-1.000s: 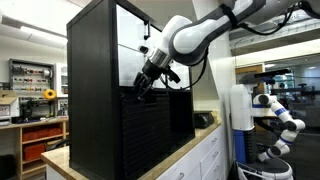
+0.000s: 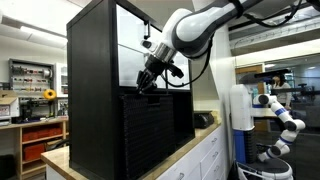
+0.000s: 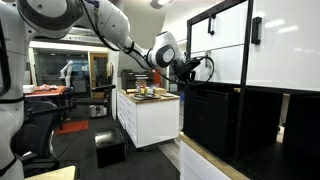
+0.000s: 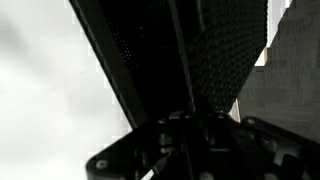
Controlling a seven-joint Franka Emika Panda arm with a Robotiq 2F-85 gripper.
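A tall black cabinet (image 2: 94,95) stands on the worktop, with white doors above and a dark slatted front (image 2: 146,130) below. At the upper edge of that front is my gripper (image 2: 145,88), just under the white doors. The wrist view has the dark fingers (image 4: 198,122) against the panel edge, shut on it as far as the dimness lets me see. The slatted surface runs away to the upper right there. Black on black hides the exact contact. From the other side, exterior view 2 has the gripper (image 3: 190,76) close to the cabinet's top front.
White drawers (image 2: 202,158) lie under the wooden worktop (image 2: 182,158). Black vertical handles (image 3: 256,30) stick out from the white upper doors near my arm. A black box (image 3: 111,148) rests on the floor; open room lies in front of the cabinet.
Over the last second my gripper has shifted slightly to the right in exterior view 1, staying at the top of the slatted front. The cabinet has not moved.
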